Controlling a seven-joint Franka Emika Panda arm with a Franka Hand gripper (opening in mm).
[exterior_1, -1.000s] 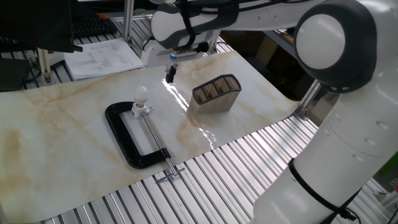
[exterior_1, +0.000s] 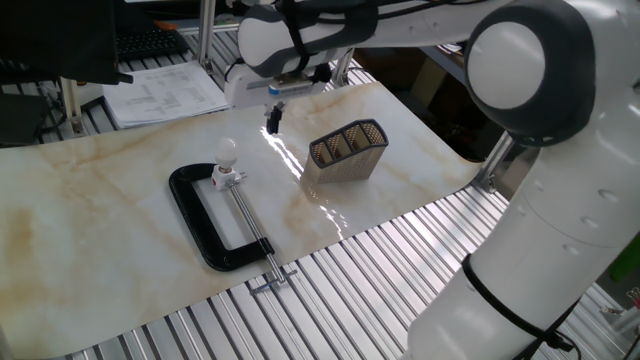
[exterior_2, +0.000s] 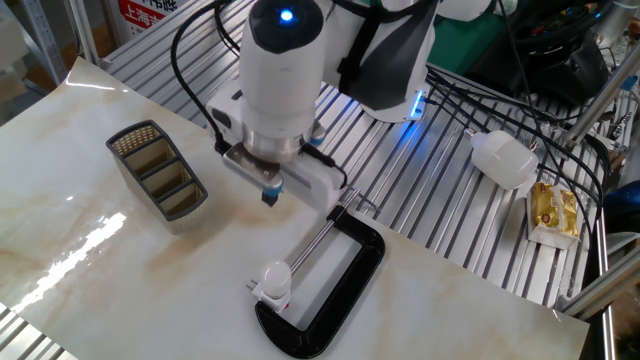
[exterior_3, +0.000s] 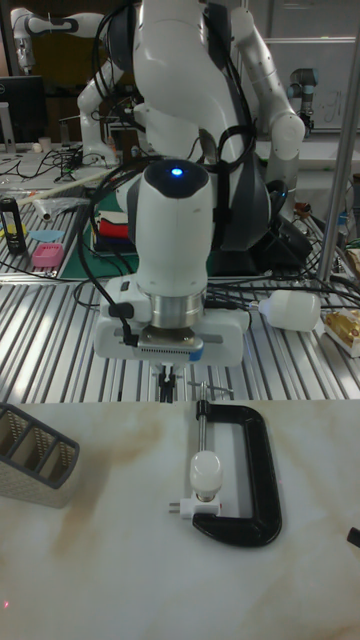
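My gripper (exterior_3: 165, 384) hangs above the table, fingers downward, with its dark fingers close together and nothing visible between them. A black C-clamp (exterior_1: 205, 230) with a steel screw lies flat on the marbled board. Beside the clamp's screw stands a white bulb (exterior_1: 227, 153) in a small white socket (exterior_3: 200, 507) with plug prongs; whether the socket touches the clamp cannot be told. A beige organizer (exterior_2: 158, 175) with a dark rim and several compartments stands upright on the board. The gripper is apart from all of these, between organizer and clamp in exterior view 2.
The marbled board (exterior_1: 90, 240) has wide free room beyond the clamp. Slatted metal (exterior_1: 330, 300) borders it on the robot's side. A larger white bulb (exterior_2: 503, 160) and a gold-and-white box (exterior_2: 553, 215) lie on the slats, with cables around. Papers (exterior_1: 165, 93) lie behind the board.
My arm has shifted slightly, its elbow moving a little left in exterior view 1; the gripper has barely moved. Clamp, bulb and organizer are unchanged.
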